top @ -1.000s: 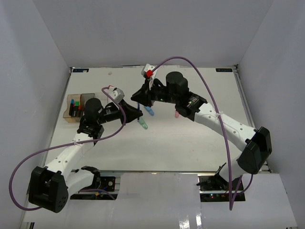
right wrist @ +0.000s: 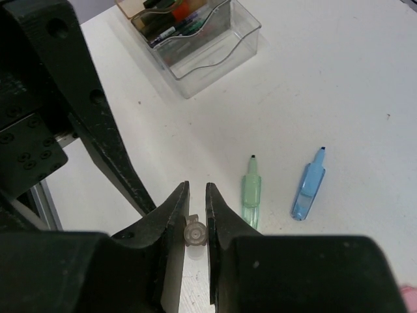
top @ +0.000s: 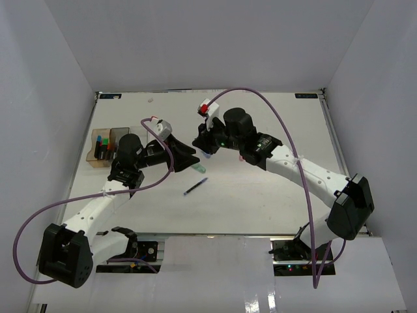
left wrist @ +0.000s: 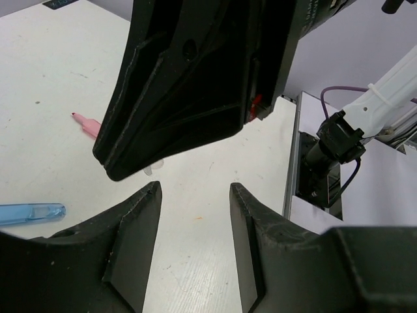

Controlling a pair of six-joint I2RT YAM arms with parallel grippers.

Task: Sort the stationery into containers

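My left gripper is open and empty, beside my right gripper, which is shut on a slim capped item (right wrist: pixel 195 235), seen end-on in the right wrist view. A dark blue pen (top: pixel 195 186) shows below the grippers in the top view. A green marker (right wrist: pixel 251 189), a blue marker (right wrist: pixel 309 182) and a pink marker (left wrist: pixel 88 124) lie on the table. At the left, a plastic organiser (top: pixel 93 156) with amber and clear sections holds pens.
The white table (top: pixel 260 202) is clear at front right and back. Both arms meet above its middle.
My right gripper has moved right and down in the top view, away from the left one. The dark blue pen that stood between them now appears lower, slanted.
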